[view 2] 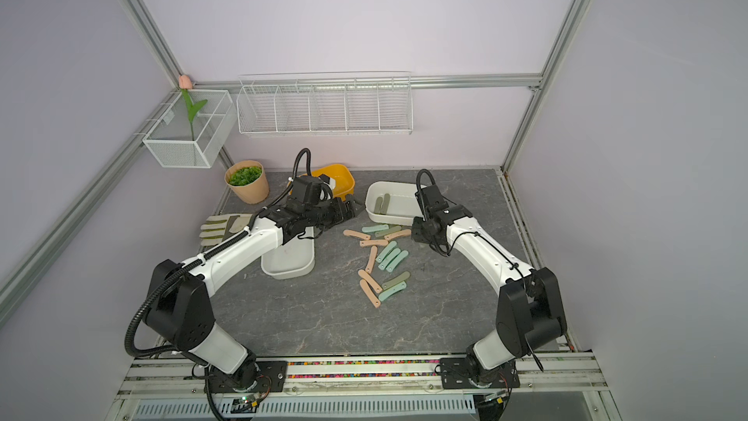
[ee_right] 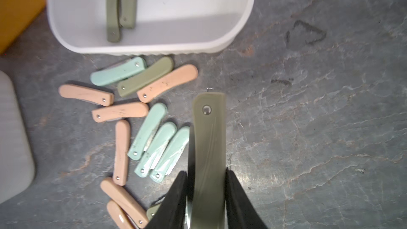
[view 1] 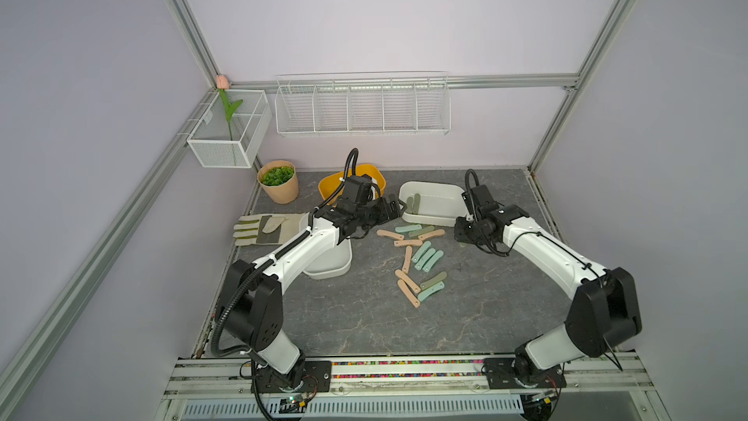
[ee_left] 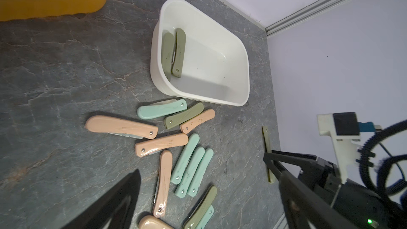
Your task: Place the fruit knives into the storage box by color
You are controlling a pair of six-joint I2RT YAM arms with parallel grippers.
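My right gripper is shut on an olive green knife (ee_right: 208, 144), held above the table to the right of the loose knives. My left gripper (view 1: 399, 207) stands open and empty near the left edge of the white storage box (ee_left: 203, 95). Two olive knives (ee_left: 179, 53) lie side by side at that box's left end. In front of it, a mint knife (ee_left: 161, 109), an olive knife (ee_left: 183, 115) and a peach knife (ee_left: 197, 120) rest in a row. Several more peach knives (ee_right: 122, 152), mint knives (ee_right: 156, 148) and an olive knife (view 1: 434, 280) lie nearer the front.
A second white box (view 2: 288, 271) stands under my left arm, and a yellow box (view 1: 330, 187) sits behind it. Gloves (view 1: 269, 226) and a potted plant (view 1: 278, 181) occupy the left side. Bare table surrounds the knives at front and right.
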